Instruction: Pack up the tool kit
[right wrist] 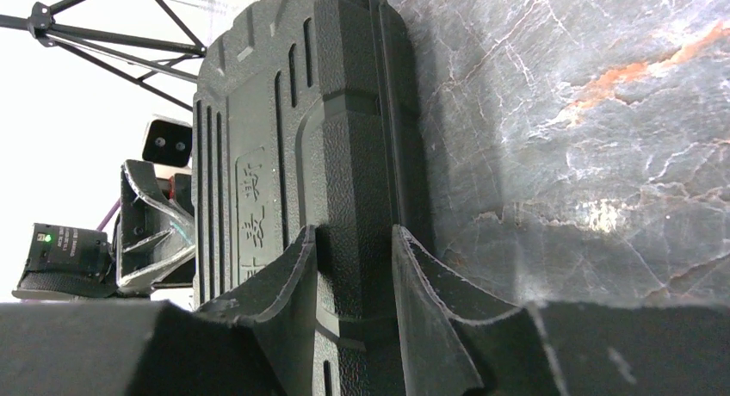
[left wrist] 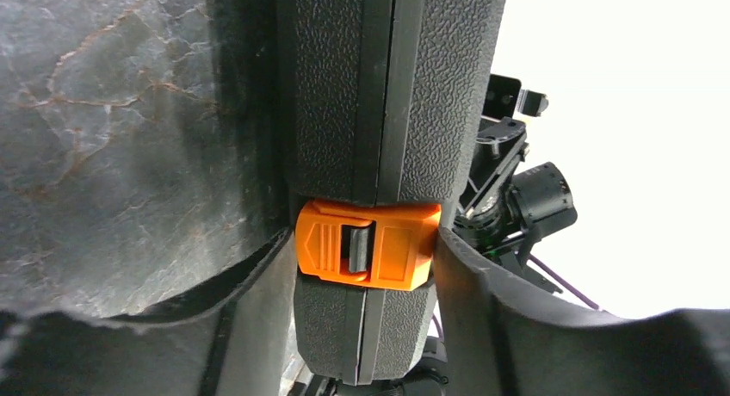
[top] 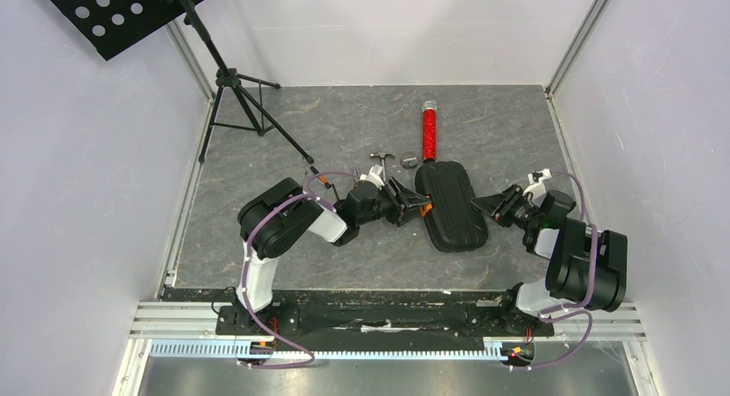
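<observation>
A black tool case (top: 451, 207) lies closed on the grey floor. My left gripper (top: 422, 203) is at the case's left side. In the left wrist view, its fingertips sit either side of the orange latch (left wrist: 400, 245), touching or very near it; whether they grip it is unclear. My right gripper (top: 482, 205) is at the case's right side. In the right wrist view, its part-open fingertips straddle or press near the case's edge (right wrist: 349, 189); contact is hard to judge.
A red cylinder (top: 429, 133), a hammer (top: 382, 157) and a round tin (top: 410, 160) lie behind the case. A black tripod stand (top: 245, 99) occupies the back left. The floor at the back right is clear.
</observation>
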